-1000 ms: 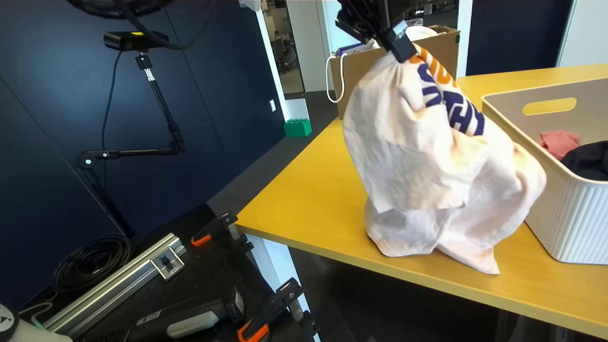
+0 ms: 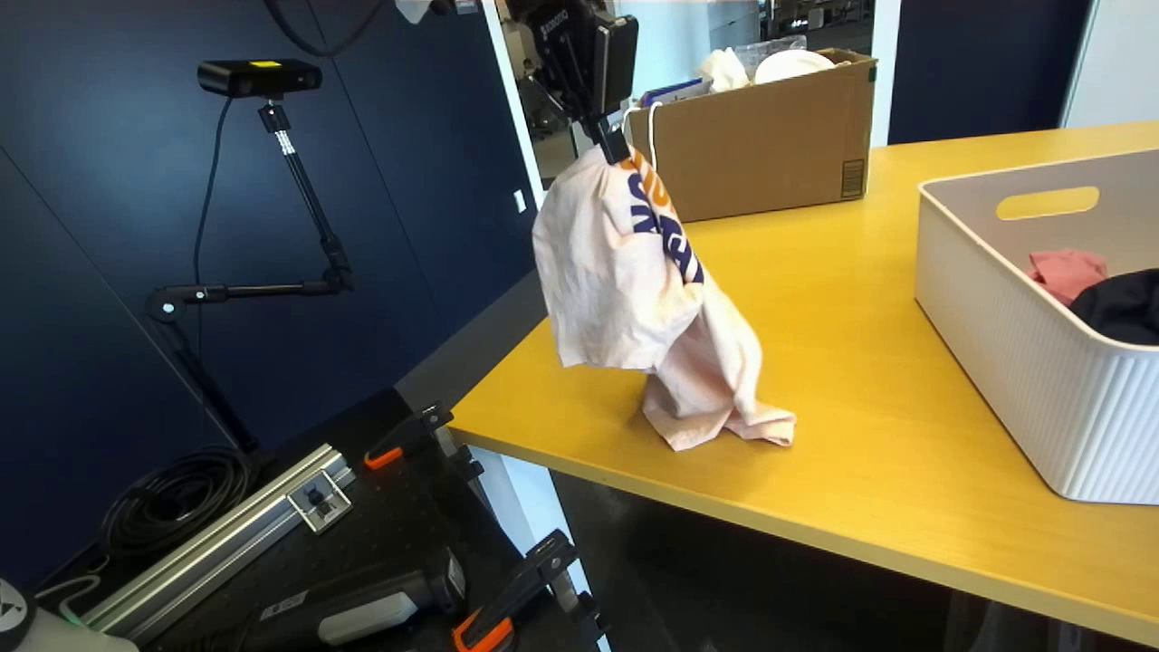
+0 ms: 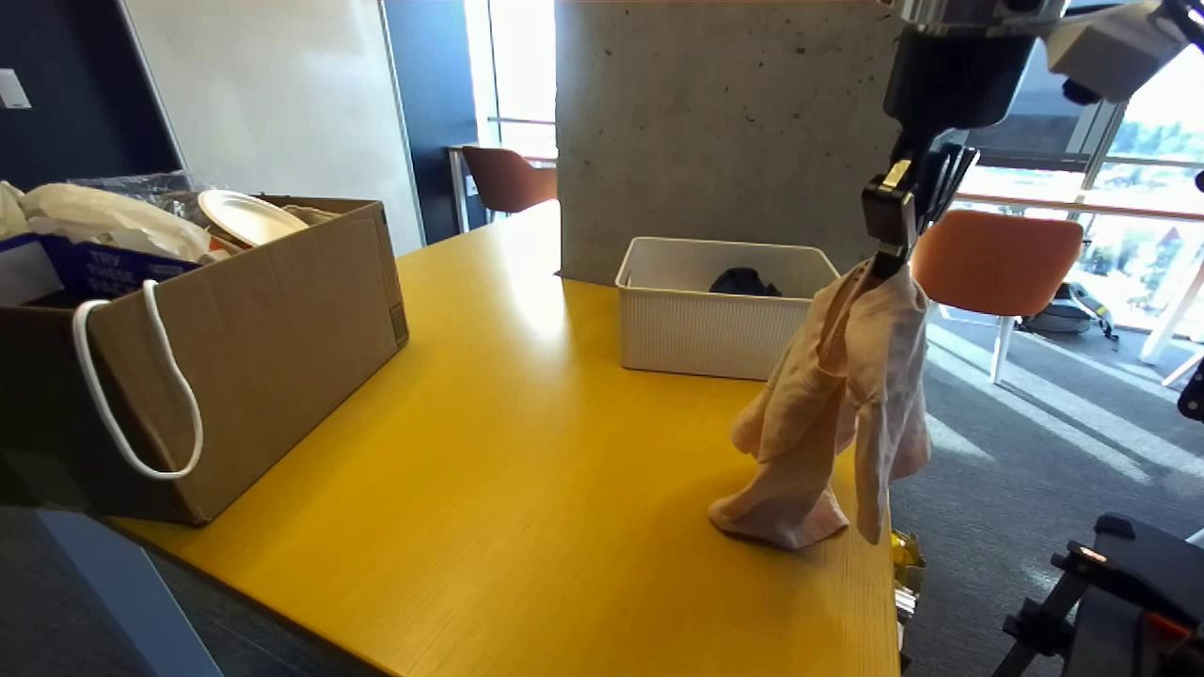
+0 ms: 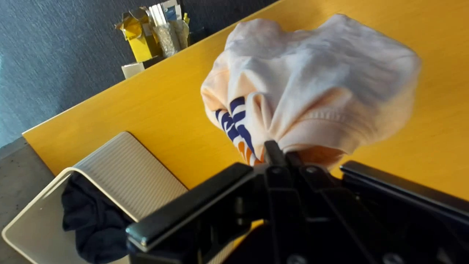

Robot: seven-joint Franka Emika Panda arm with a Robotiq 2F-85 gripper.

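Note:
A pale peach shirt [image 2: 619,272] with orange and navy lettering hangs in folds from my gripper [image 2: 617,152] above the yellow table. Its lowest part touches the tabletop in exterior view 1. In the wrist view my gripper is shut, with the gathered collar area of the shirt [image 4: 299,83] pinched at the fingertips. From the other side, exterior view 2 shows the shirt [image 3: 835,395] dangling near the table's edge beneath the gripper [image 3: 886,265]. How much fabric sits between the fingers is hidden.
A ribbed white bin [image 2: 1021,380] holds a pink cloth [image 2: 1068,272] and a dark cloth [image 2: 1125,308]. At the table's opposite end stands a filled cardboard box [image 2: 761,147] with rope handles [image 3: 141,395]. Bare yellow tabletop [image 3: 519,474] lies between them.
The shirt stays gripped; the bin and box have not moved.

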